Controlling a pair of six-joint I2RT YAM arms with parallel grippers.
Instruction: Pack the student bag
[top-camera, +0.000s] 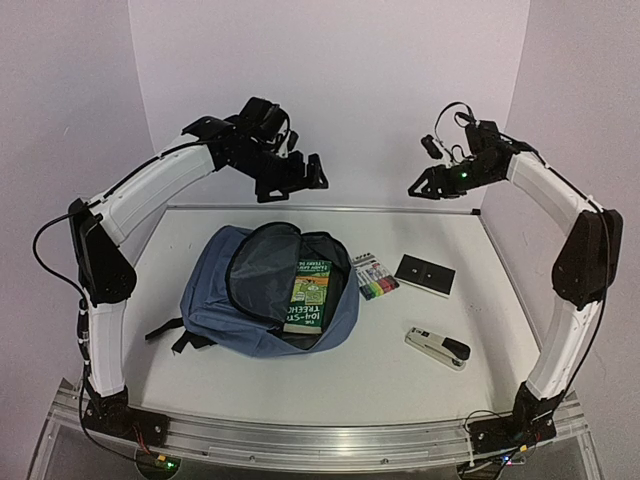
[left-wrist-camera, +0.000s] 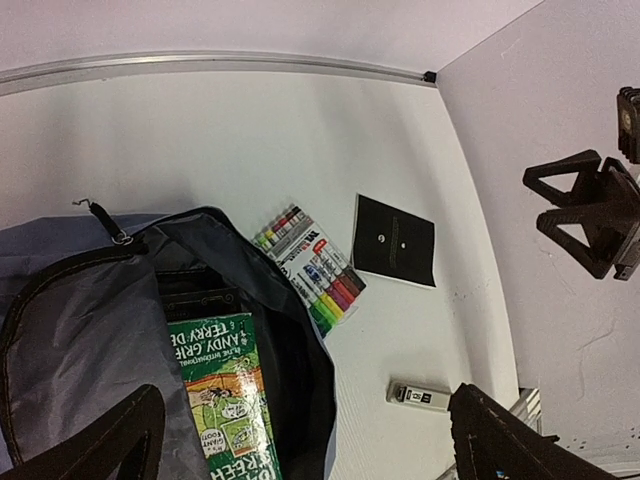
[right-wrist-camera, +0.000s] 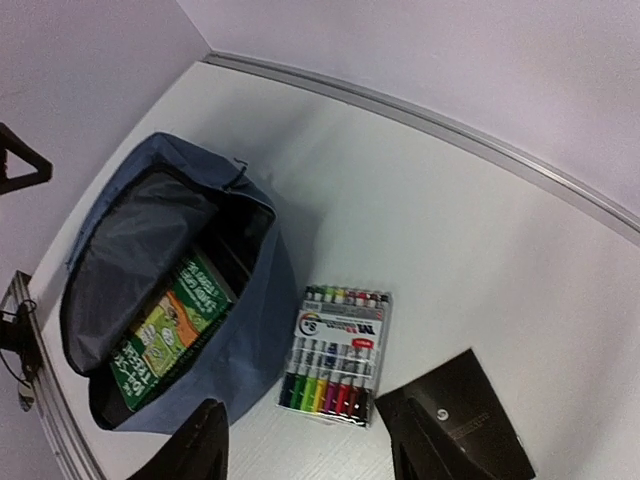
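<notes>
The blue backpack (top-camera: 205, 290) lies on the left of the table with its opening unzipped and its flap folded aside. Inside it is a green book (top-camera: 306, 305), its cover showing. To the right of the bag are a clear pack of coloured markers (right-wrist-camera: 335, 350) and a black notebook (top-camera: 425, 274), both flat on the table. A grey and black stapler (top-camera: 437, 347) lies nearer the front. My left gripper (top-camera: 295, 180) is raised behind the bag, open and empty. My right gripper (top-camera: 424, 187) hangs raised behind the notebook, also open with nothing between its fingers.
Loose black straps (top-camera: 180, 338) stick out at the bag's lower left. Walls stand around the table (top-camera: 300, 385), whose front strip and back right are clear.
</notes>
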